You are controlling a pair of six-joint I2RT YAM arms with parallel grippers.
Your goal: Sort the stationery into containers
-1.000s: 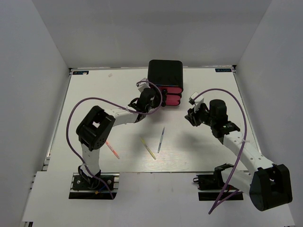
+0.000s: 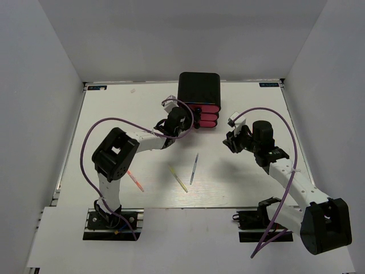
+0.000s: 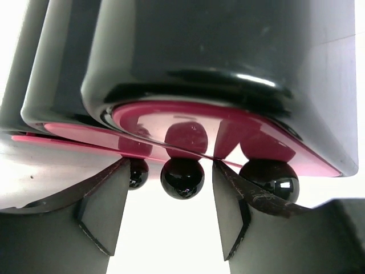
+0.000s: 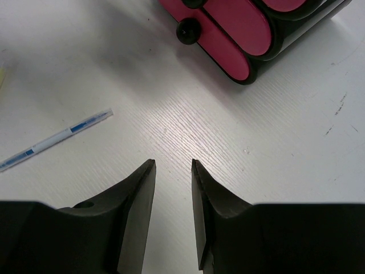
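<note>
A black organizer (image 2: 199, 85) with pink drawer fronts stands at the back middle. My left gripper is open right at those fronts, its fingertips either side of a round black knob (image 3: 182, 179). My right gripper is part open over bare table, right of the organizer, nothing between its fingers. On the table lie a blue pen (image 2: 194, 168), a yellow pen (image 2: 178, 178) and a red pen (image 2: 136, 180).
The table (image 2: 108, 97) is clear at back left and to the right of the organizer. Grey walls enclose the sides and back.
My left gripper has shifted very slightly left and down in the top view, at the organizer's front. The right arm is almost unchanged.
</note>
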